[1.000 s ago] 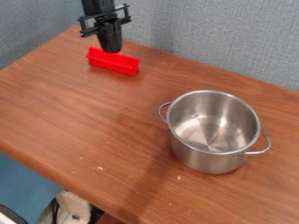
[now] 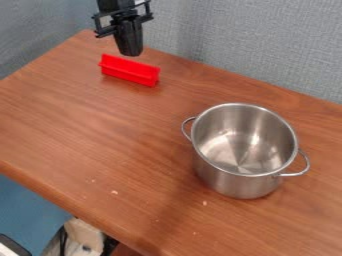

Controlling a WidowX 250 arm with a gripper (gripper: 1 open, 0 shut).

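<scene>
My gripper (image 2: 130, 50) hangs at the top left of the camera view, shut, with nothing showing between its fingers. Just below it, apart from it, a red elongated block (image 2: 130, 70) lies on the wooden table. A steel pot (image 2: 243, 175) with two side handles stands empty at the right of the table.
The wooden table (image 2: 107, 140) is clear between the block and the pot and across its left part. Grey walls (image 2: 254, 40) rise behind the table. Below its front left edge lie a blue floor and some equipment.
The gripper has shifted slightly upward. The red block and the pot have not visibly moved.
</scene>
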